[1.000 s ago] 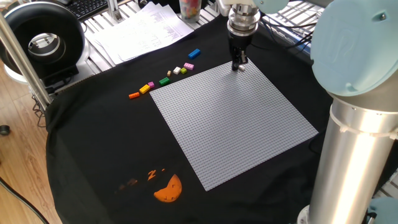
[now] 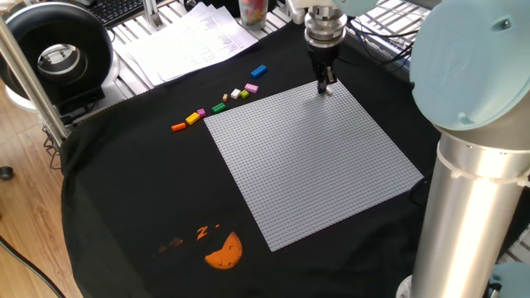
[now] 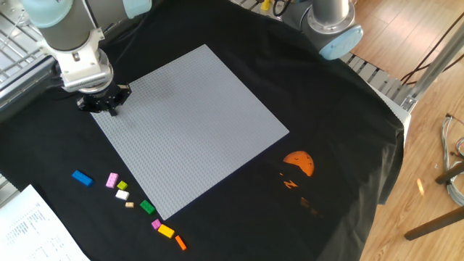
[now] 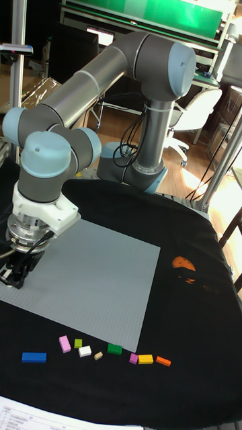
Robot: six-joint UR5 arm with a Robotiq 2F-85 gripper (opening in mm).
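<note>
The grey studded baseplate (image 2: 310, 165) lies flat on the black cloth. My gripper (image 2: 325, 88) points down at the plate's far corner in exterior view 1, its dark fingers at or just above the studs. A small pale pinkish piece (image 2: 330, 92) shows right beside the fingertips; whether it is held or only touched is unclear. From the other side, the gripper (image 3: 112, 109) covers that corner and hides the piece. In exterior view 3 the gripper (image 4: 10, 281) sits at the plate's left edge, its fingers too dark to read.
Loose bricks lie in a row off the plate, among them a blue brick (image 3: 83, 177), a pink brick (image 3: 112, 180), a green brick (image 3: 147, 206) and an orange brick (image 3: 180, 243). Papers (image 2: 186, 45) lie behind them. Most of the plate is bare.
My gripper has shifted slightly right in exterior view 1, with the pale piece beside it. The baseplate has turned and slid a little; its left corner is now farther right and up. The loose bricks stayed put.
</note>
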